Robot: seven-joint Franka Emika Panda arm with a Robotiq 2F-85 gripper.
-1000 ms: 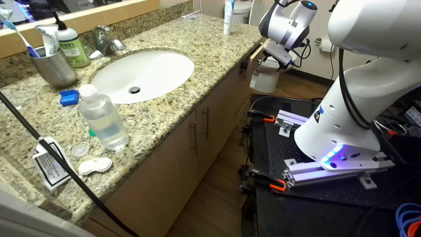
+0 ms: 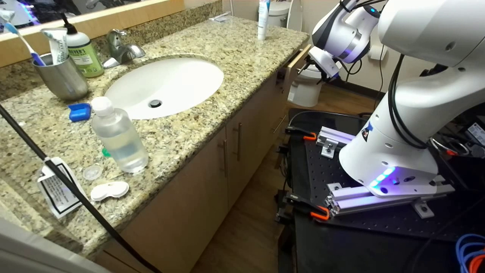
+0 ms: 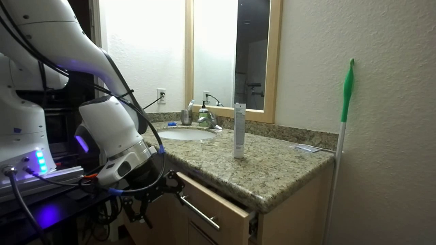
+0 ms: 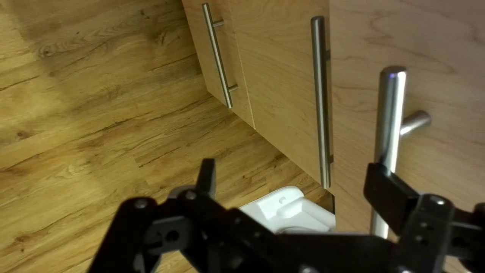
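In exterior view 2 a wooden drawer [image 3: 233,212] under the counter stands part open, with a metal bar handle [image 3: 200,213] on its front. My gripper [image 3: 165,208] is by the handle's far end, its black fingers spread apart. The wrist view shows my gripper open, with no object held between the fingers. One finger [image 4: 386,193] overlaps the drawer handle [image 4: 388,123] at the right; whether it touches the bar is unclear. Exterior view 1 shows the gripper [image 2: 323,75] small and dark beside the open drawer [image 2: 295,68].
On the granite counter [image 2: 191,123] stand a clear bottle [image 2: 122,141], a steel cup [image 2: 63,82], a soap bottle [image 2: 86,57] and an upright white tube [image 3: 239,134]. Lower cabinet handles [image 4: 320,100] project near the gripper. Open floor [image 4: 82,113] lies beside the cabinets.
In exterior view 1 the wrist and upper arm have shifted right, with the wrist tilting. The gripper moved slightly away from the cabinet. The drawer looks unchanged.
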